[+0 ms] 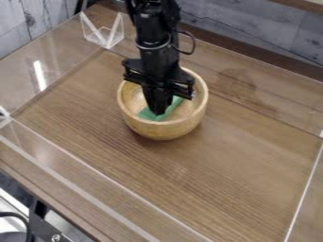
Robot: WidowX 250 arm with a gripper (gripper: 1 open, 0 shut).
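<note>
A round wooden bowl [178, 128] stands on the table in the middle of the camera view, with a green object [150, 114] inside it, partly hidden by the arm. My black gripper [155, 107] reaches down from the top into the bowl, its tips low over the green object. It looks shut; whether it touches the green object or has anything between its fingers is hard to tell.
The wooden table [228, 189] is bare in front and to both sides of the bowl. Clear plastic pieces stand at its left edge and far left corner, and grey boards border the back.
</note>
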